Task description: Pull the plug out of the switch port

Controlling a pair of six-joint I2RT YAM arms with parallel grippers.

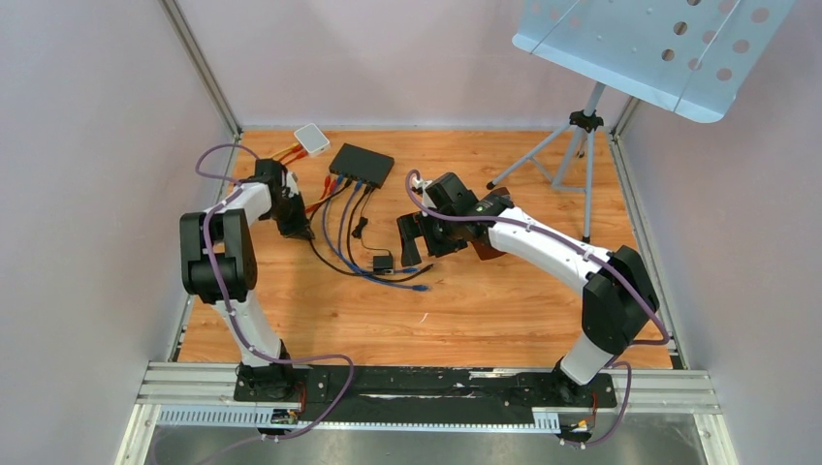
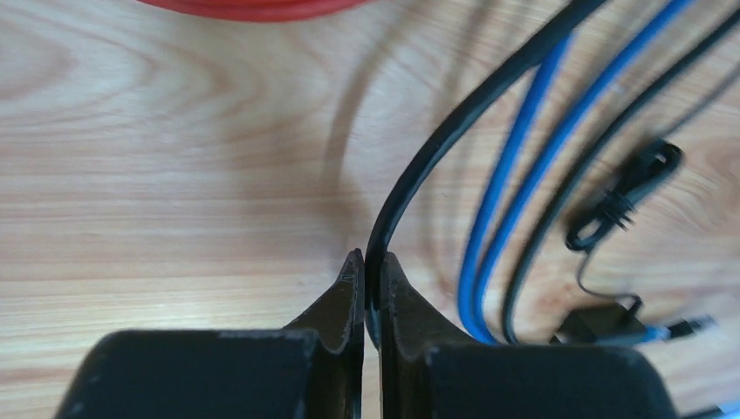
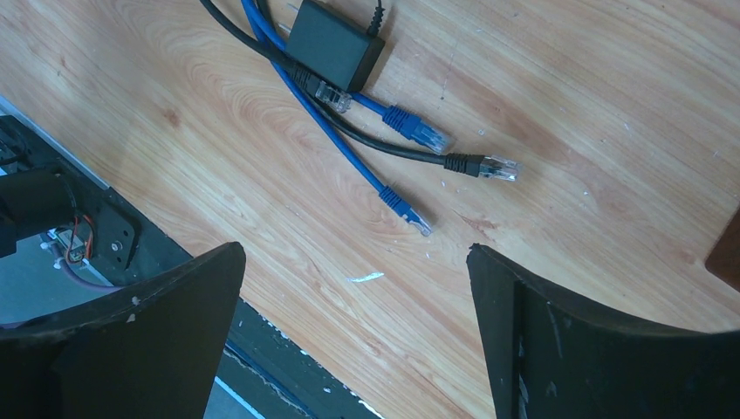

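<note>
The black switch (image 1: 362, 165) lies at the back of the table with several cables along its front edge. From there a black cable (image 2: 436, 144) bows out to my left gripper, whose fingers are closed with the cable pinched at their tips. In the right wrist view that cable appears to end in a clear plug (image 3: 334, 96) beside the adapter. The cable's plug at the switch is too small to make out. My right gripper stands open over bare wood, nothing between its fingers, below the loose cable ends.
Blue cables (image 1: 341, 232) run forward from the switch, past a black power adapter (image 1: 383, 263). A white box (image 1: 312, 139) with orange leads sits at the back left. A stand (image 1: 587, 121) occupies the back right. The front of the table is clear.
</note>
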